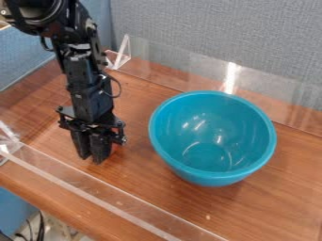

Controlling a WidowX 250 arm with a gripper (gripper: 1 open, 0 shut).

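My black gripper (93,148) is low on the wooden table, left of a teal bowl (213,138). It is shut on a small orange-red object (116,149), mostly hidden behind the fingers, so its shape cannot be made out.
Clear strips of plastic edge the table (164,198) at the front and back. A grey wall (220,33) rises behind. Bare wood lies right of and in front of the bowl. Cables hang below the front left edge.
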